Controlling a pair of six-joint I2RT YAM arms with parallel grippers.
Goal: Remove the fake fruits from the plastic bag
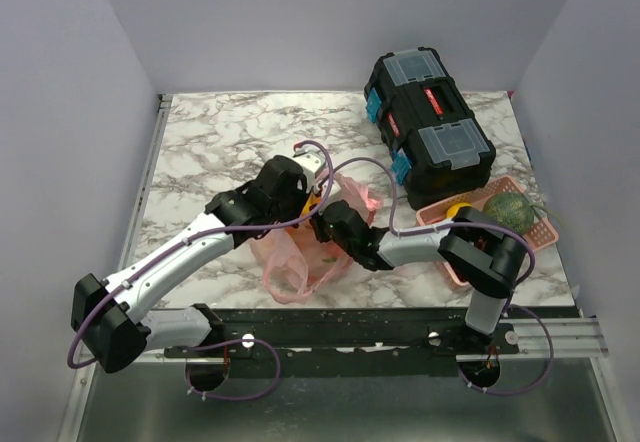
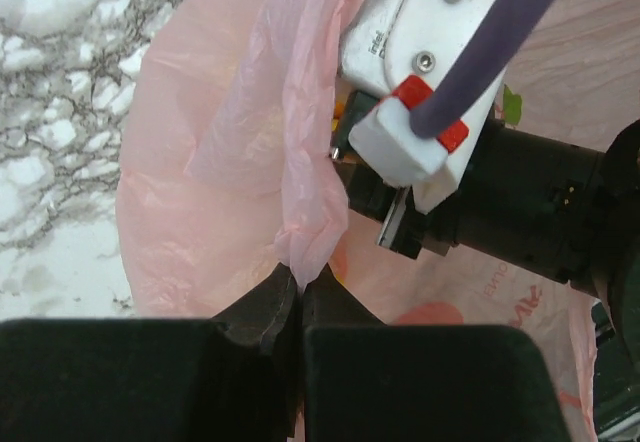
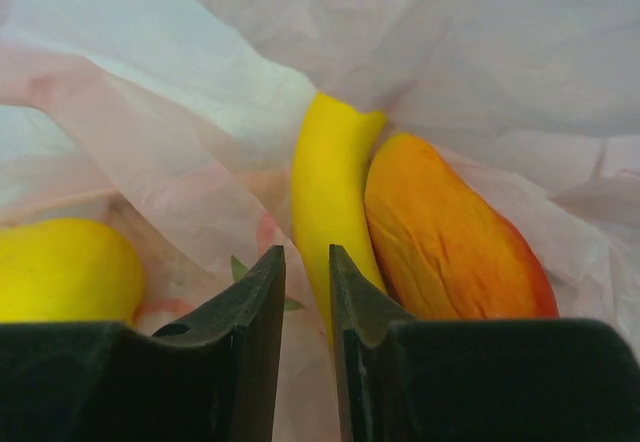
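Observation:
The pink plastic bag [image 1: 285,267] lies in the middle of the table. In the left wrist view my left gripper is shut on a gathered fold of the bag, and my right gripper's white housing sits beside that fold. In the right wrist view my right gripper reaches into the bag, fingers part open, over a yellow banana [image 3: 330,182]. An orange-red fruit [image 3: 450,232] lies right of the banana, and another yellow fruit [image 3: 65,267] at lower left. Whether anything is between the right fingers is unclear.
A pink basket [image 1: 540,229] at the right holds a green melon [image 1: 508,210] and other fruit. A black toolbox [image 1: 430,112] stands at the back right. The marble table is clear at the back left.

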